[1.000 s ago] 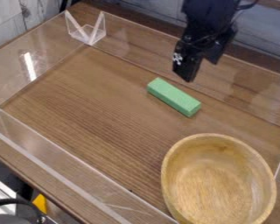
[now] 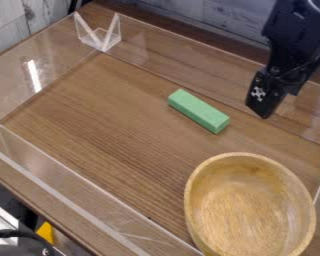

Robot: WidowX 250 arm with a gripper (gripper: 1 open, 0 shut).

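My black gripper [image 2: 266, 92] hangs at the upper right above the wooden table [image 2: 83, 140], open, with nothing visible between its fingers. A green block [image 2: 199, 111] lies on the table to the lower left of the gripper, apart from it. A tan oval bowl [image 2: 248, 208] sits at the lower right.
A clear angular object [image 2: 100, 32], perhaps a small holder, stands at the back left. The left and middle of the table are clear. Walls edge the table at the back.
My gripper has moved to the right, away from above the green block. The block and bowl have not moved.
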